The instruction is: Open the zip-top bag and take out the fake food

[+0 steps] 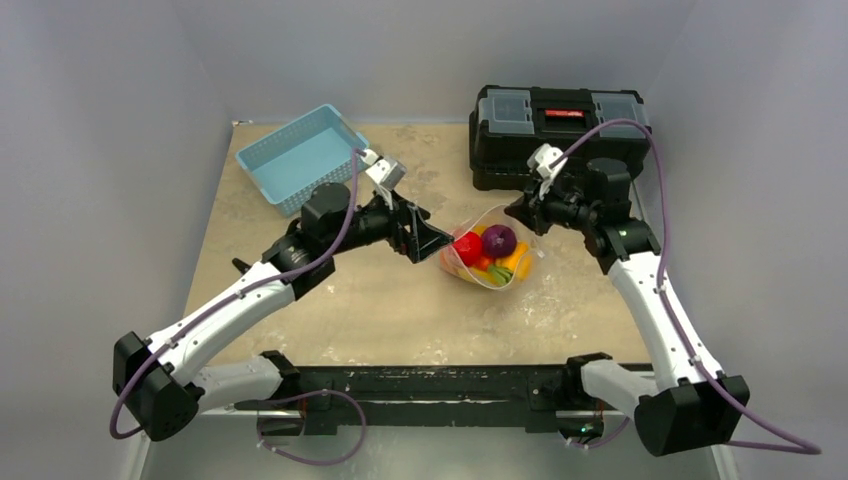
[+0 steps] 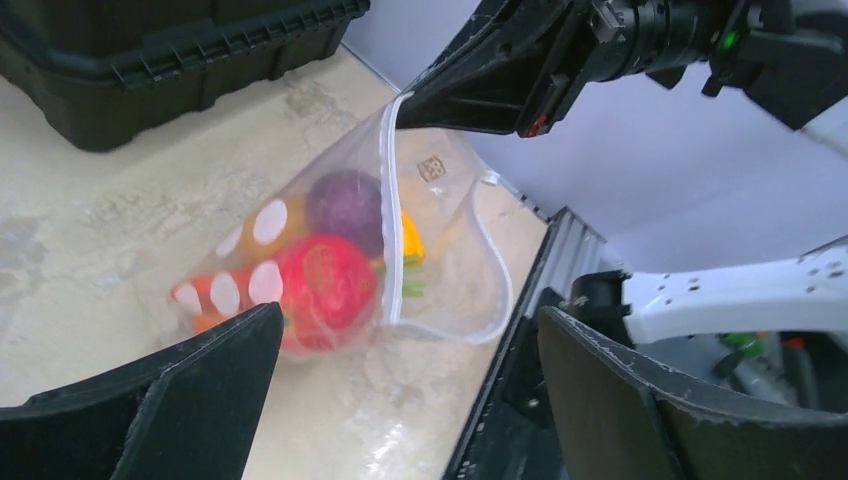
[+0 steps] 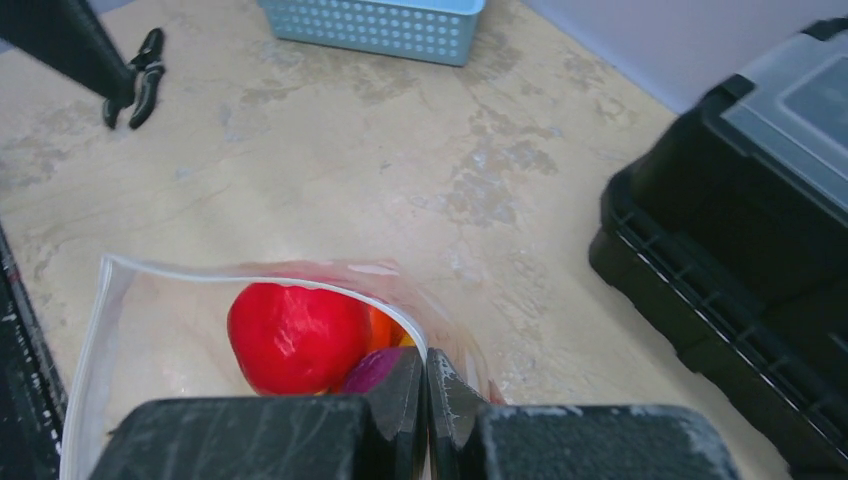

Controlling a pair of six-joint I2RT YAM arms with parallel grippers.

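The clear zip top bag [image 1: 459, 277] gapes open in the middle-right of the table. Inside it lie a red piece [image 3: 297, 338], a purple one [image 1: 498, 241], an orange-yellow one [image 1: 517, 261] and others with green tops. My right gripper is shut on the bag's white rim at its far right side. My left gripper stands wide open at the left of the bag, its fingers [image 2: 215, 390] apart. In the left wrist view the bag is ahead of these fingers, and nothing is gripped between them.
An empty light-blue basket [image 1: 350, 131] stands at the back left. Behind the bag on the right sits a black toolbox [image 1: 560, 155]. Black-handled pliers [image 3: 146, 80] lie on the left side. Bare tabletop [image 1: 395, 320] stretches in front and to the left.
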